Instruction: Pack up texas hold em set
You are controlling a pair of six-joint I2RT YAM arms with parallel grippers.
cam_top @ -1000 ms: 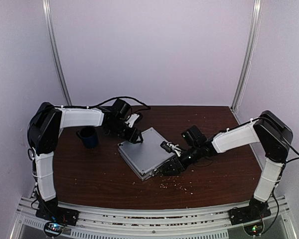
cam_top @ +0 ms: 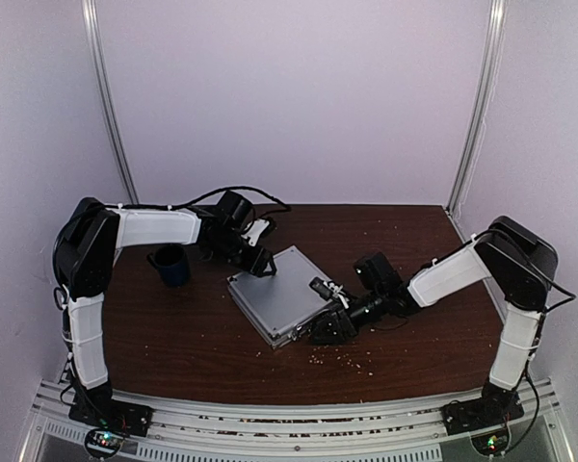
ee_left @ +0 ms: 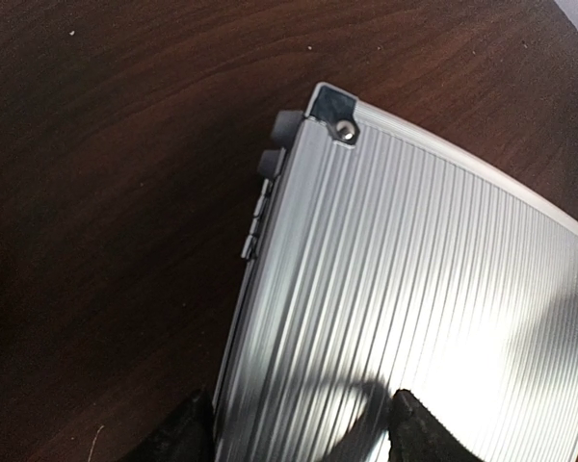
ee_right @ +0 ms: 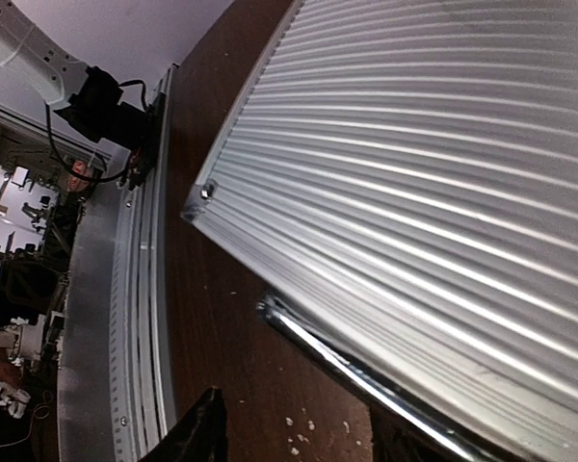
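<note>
A silver ribbed case (cam_top: 282, 293) lies with its lid down in the middle of the table; its contents are hidden. Over the case's far left part is my left gripper, its fingers apart, one by the side edge and the other above the lid. At the near right side of the case my right gripper is low by the table, its fingers apart and no object visible between them. Close to its right finger a shiny metal bar (ee_right: 366, 380), perhaps the handle or lower rim, runs along the case's side.
A dark blue mug (cam_top: 172, 266) stands on the left of the table, in front of the left forearm. Small pale crumbs (cam_top: 342, 361) are scattered in front of the right gripper. The wooden table (cam_top: 433, 356) is otherwise bare at the right and front.
The right arm has shifted very slightly, its upper joint moving a little to the left and down. The left arm, the case and the mug look unmoved.
</note>
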